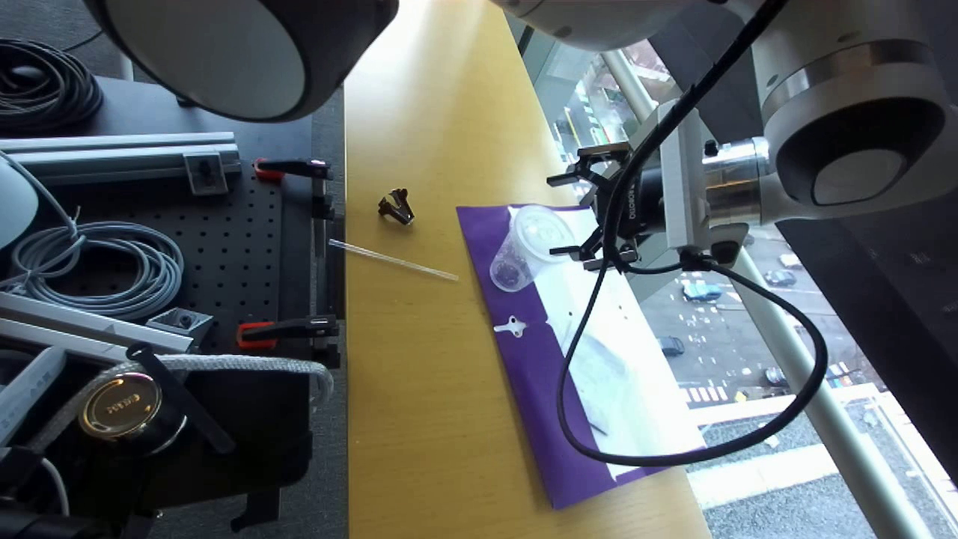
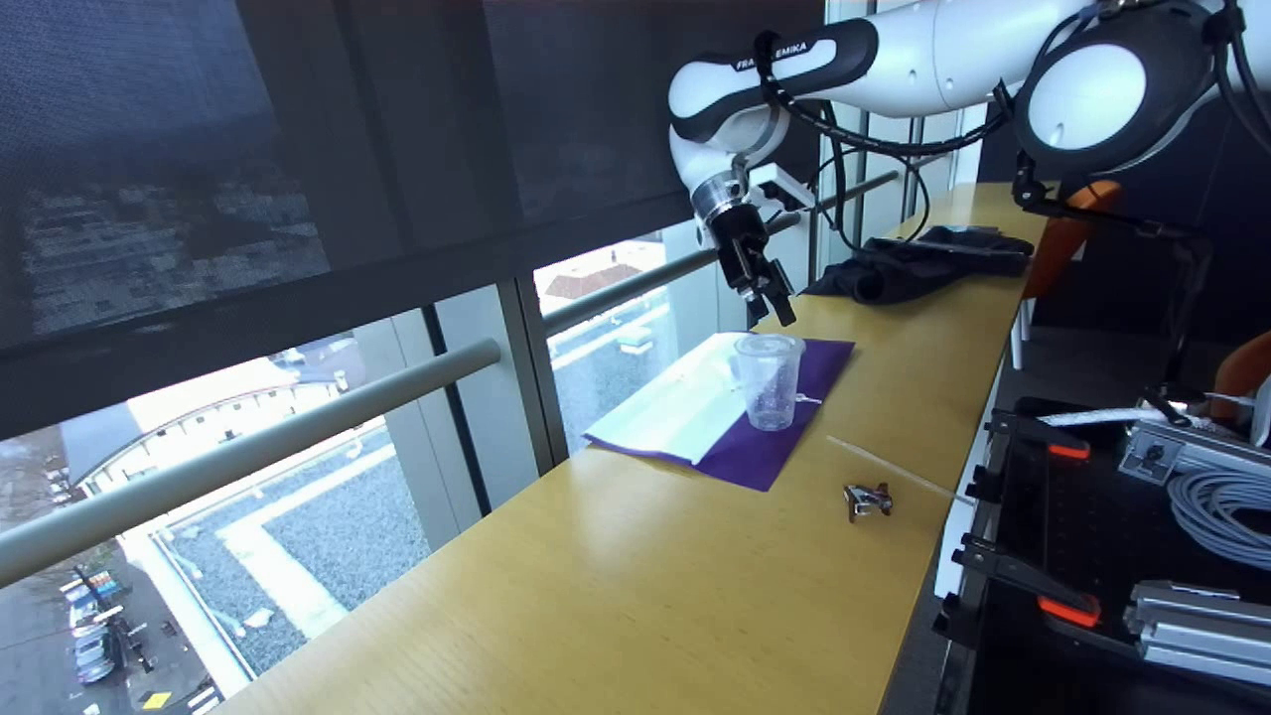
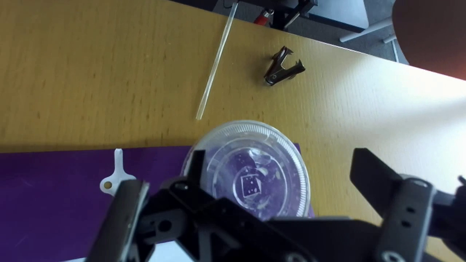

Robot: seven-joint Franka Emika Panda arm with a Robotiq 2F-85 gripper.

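Observation:
A clear plastic cup with a lid (image 3: 251, 174) stands upright on a purple folder (image 3: 52, 196). My gripper (image 1: 554, 215) is open above and beside the cup, its fingers wide apart with nothing between them. In the wrist view, one finger (image 3: 196, 168) covers part of the lid's edge and the other finger (image 3: 371, 179) hangs over bare table. A clear straw (image 1: 395, 259) lies on the wooden table beside the folder, apart from the cup. The gripper's lower parts hide the near side of the cup in the wrist view.
A dark staple remover (image 2: 867, 500) sits on the table close to the straw. A small white tag (image 1: 511, 326) and white paper (image 1: 620, 359) lie on the folder. Dark cloth (image 2: 917, 264) rests farther along the table. Windows border one side.

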